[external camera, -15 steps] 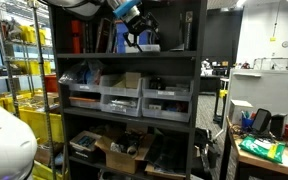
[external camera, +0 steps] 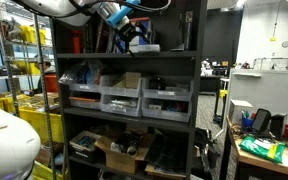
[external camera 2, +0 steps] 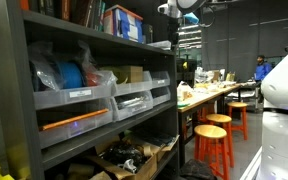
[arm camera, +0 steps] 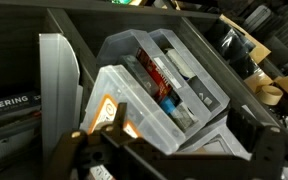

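My gripper is open in the wrist view, its dark fingers apart at the lower edge. Beyond them are clear plastic cases (arm camera: 169, 85) with small items inside. A clear box with an orange-edged label (arm camera: 106, 108) lies left of these cases, partly covered by a finger. In exterior view 1, the gripper (external camera: 137, 39) hangs in front of the upper shelf, near the clear box (external camera: 144, 47). Nothing shows between the fingers. Contact with the cases cannot be made out.
Books and binders (external camera 2: 124, 22) stand along the upper shelf. Below are translucent bins (external camera: 121, 96) and an open cardboard box (external camera: 122, 150). The dark shelf upright (external camera: 197, 80) bounds the right side. A wooden table (external camera: 269, 155) with tools stands farther right.
In exterior view 1, the arm's forward links have shifted slightly to the left, and the gripper's tilt has changed a little. The shelf contents look unchanged.
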